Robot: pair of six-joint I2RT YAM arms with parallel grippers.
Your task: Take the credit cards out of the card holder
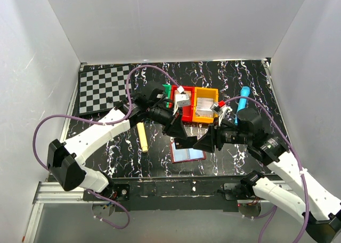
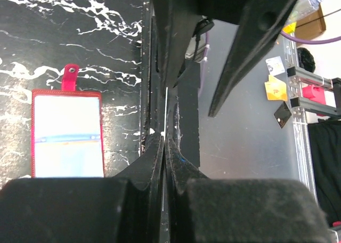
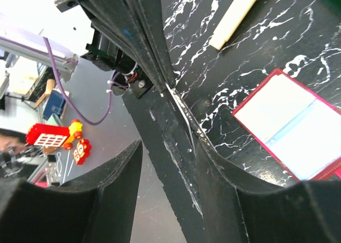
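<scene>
A thin dark card (image 1: 185, 142) hangs above the table, with my left gripper shut on it. In both wrist views the card appears edge-on, as a thin pale line. Around its other end stands my right gripper, open; the card lies close to one of its fingers (image 3: 209, 165), and whether they touch I cannot tell. Below the grippers the red-edged card holder (image 2: 66, 134) lies open and flat, showing pale clear pockets. In the top view the arms and the card hide its upper part.
Behind the arms stand a red bin (image 1: 188, 114), a yellow bin (image 1: 205, 117) and a partly hidden green one. A pale yellow stick (image 1: 142, 137) lies left of the holder, a blue bottle (image 1: 243, 95) at the right, a chessboard (image 1: 104, 88) at the back left. Both grippers are very close together.
</scene>
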